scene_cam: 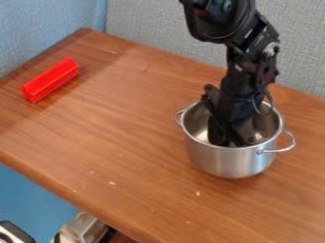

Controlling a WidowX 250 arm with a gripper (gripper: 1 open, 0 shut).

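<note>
A steel pot (226, 159) with two side handles stands on the right part of the wooden table. My black gripper (231, 133) reaches down from above into the pot, its lower end inside the rim. The fingertips are largely hidden by the pot and the dark arm, so I cannot see whether anything is between them. A red block (49, 80) lies at the upper left of the table.
The wooden table (121, 133) is clear between the red block and the pot. Grey-blue panels border the back and left. A metal object (82, 228) shows at the bottom left edge.
</note>
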